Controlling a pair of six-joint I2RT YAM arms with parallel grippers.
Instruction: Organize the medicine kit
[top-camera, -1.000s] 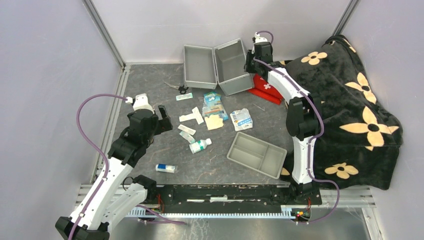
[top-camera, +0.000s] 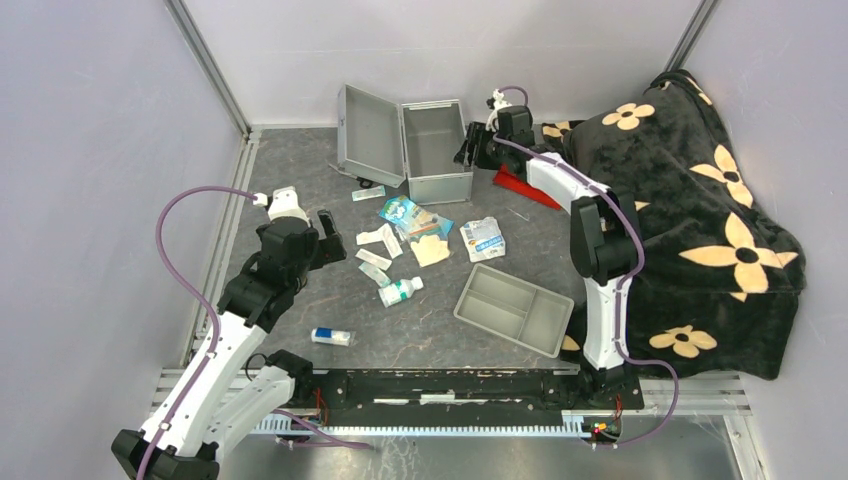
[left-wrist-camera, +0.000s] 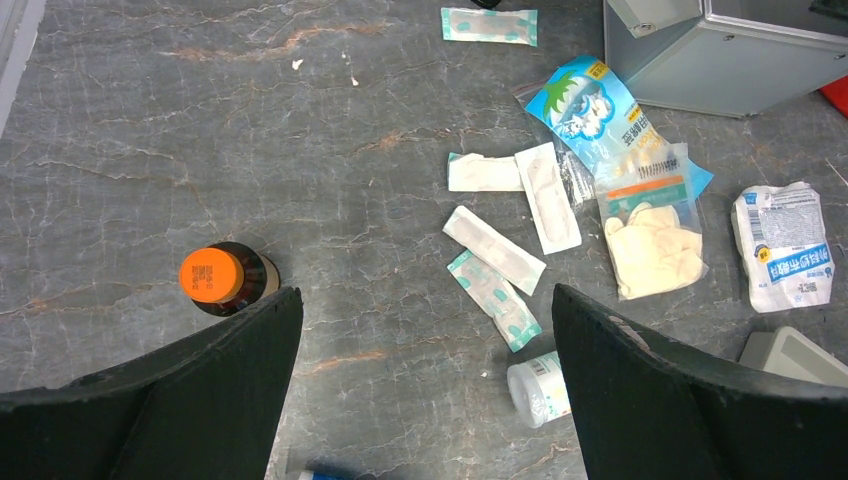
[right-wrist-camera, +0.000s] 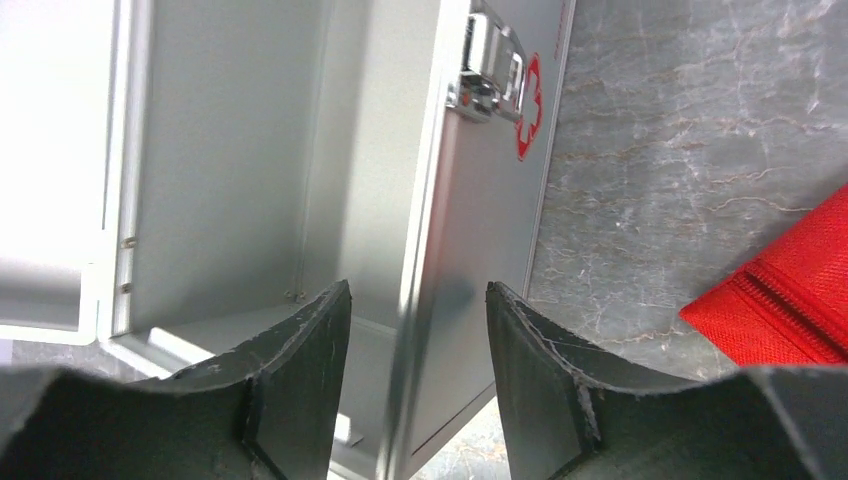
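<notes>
The grey metal case stands open at the back, lid laid to the left. My right gripper is at its right side. In the right wrist view the case's side wall, with a latch, runs between the parted fingers of my right gripper, gaps showing on both sides. My left gripper hangs open and empty over the left of the table. Below it lie several bandage strips, a white bottle and an orange-capped brown bottle.
A blue packet and a glove bag lie before the case, with a white packet to the right. The divided tray sits front right. A red pouch is right of the case. A blue-white tube lies front left.
The case has slid left and turned, its lid now over most of the scissors. The blue packet has twisted. My right gripper moved left and forward with the case; the left arm stayed still.
</notes>
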